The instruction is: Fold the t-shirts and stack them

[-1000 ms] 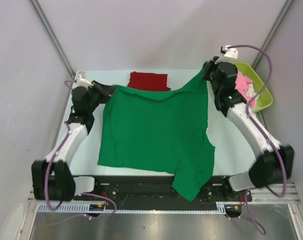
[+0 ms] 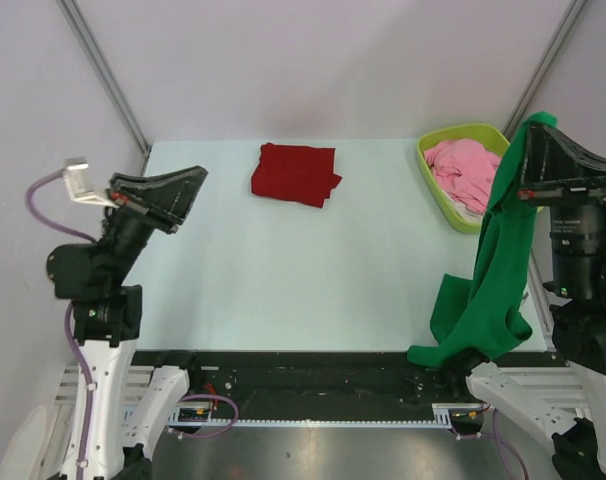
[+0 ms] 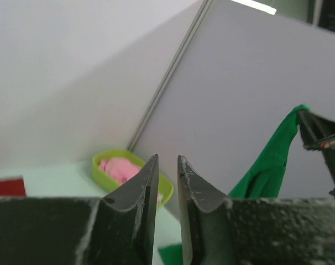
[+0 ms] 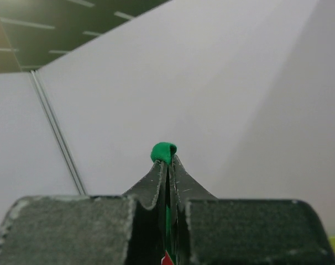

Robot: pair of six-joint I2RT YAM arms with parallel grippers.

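Observation:
A green T-shirt [image 2: 493,290] hangs from my right gripper [image 2: 538,150], high over the table's right side, its lower part gathered at the front edge. The right gripper is shut on its top, which pokes out between the fingertips in the right wrist view. My left gripper [image 2: 193,180] is raised over the left side with nothing between its fingers; in the left wrist view its two fingers stand close together, with a narrow gap. A folded red T-shirt [image 2: 291,173] lies at the back middle of the table.
A yellow-green basket [image 2: 433,134] holding pink clothing [image 2: 463,165] stands at the back right. The left and middle of the white table [image 2: 263,270] are otherwise clear. Walls rise at both sides and behind.
The green shirt was held spread between both grippers. The left gripper has let go, and the cloth has fallen to the right, now hanging from the right gripper alone.

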